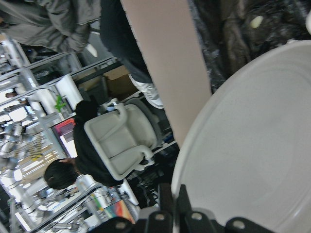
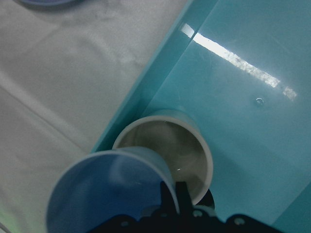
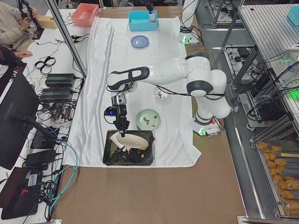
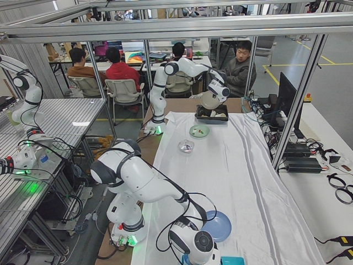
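My left gripper (image 3: 122, 130) is shut on the rim of a white plate (image 1: 248, 136), tilted over a black-lined bin (image 3: 128, 158) of scraps. In the right wrist view my right gripper is shut on the rim of a blue cup (image 2: 102, 189), which is at the edge of a pale cup (image 2: 170, 141) inside a teal bin (image 2: 252, 145). Whether the blue cup rests on anything is unclear.
A green plate (image 3: 142, 116) with small pieces, a clear container (image 4: 186, 145) and a blue plate (image 3: 140, 41) lie on the white cloth (image 3: 103, 60). A monitor and cables border the cloth at one side.
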